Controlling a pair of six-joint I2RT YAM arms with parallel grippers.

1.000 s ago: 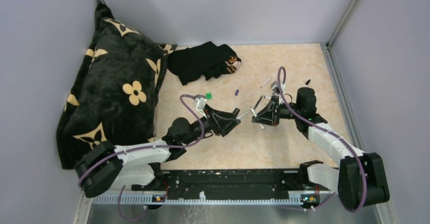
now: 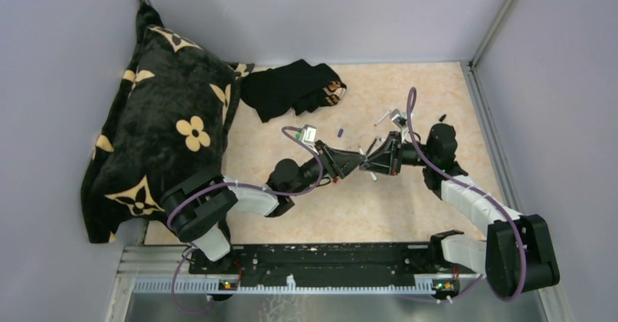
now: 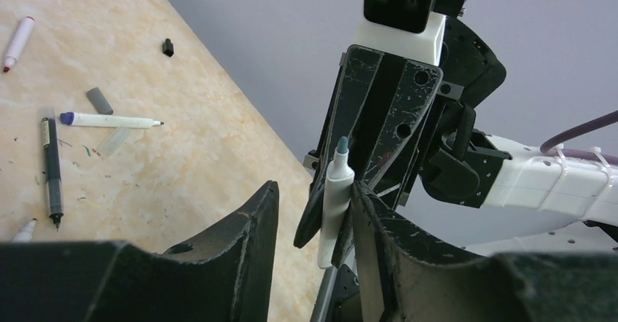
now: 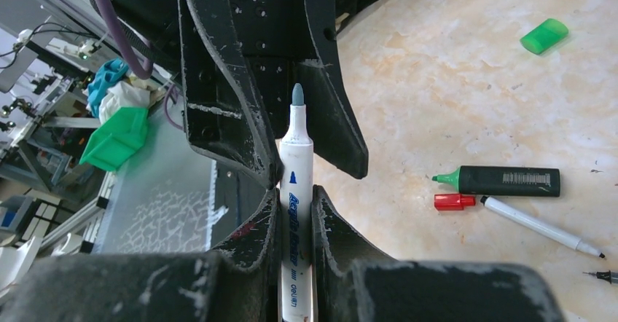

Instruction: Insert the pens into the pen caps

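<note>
An uncapped white marker with a blue-green tip [image 4: 297, 163] is gripped by my right gripper, which is shut on its barrel. My left gripper is part open, its fingers standing on either side of the marker's line, with nothing visibly clamped. Over the table the two grippers meet closely in the top view. Loose caps on the table are a green cap [image 4: 545, 36], red cap [image 4: 454, 202], grey cap [image 3: 99, 100], black cap [image 3: 167, 47] and blue cap [image 2: 340, 132]. No cap shows on the held marker's tip.
Uncapped pens lie around: a green highlighter [image 4: 510, 181], a thin white pen [image 4: 543, 226], a black pen [image 3: 52, 169], a purple-ended pen [image 3: 116, 121] and a red-tipped pen [image 3: 19, 44]. Black cloth [image 2: 291, 89] covers the back left. The front table is mostly clear.
My left gripper has moved right and slightly up in the top view, closing the gap to the right gripper. The right arm has shifted only slightly.
</note>
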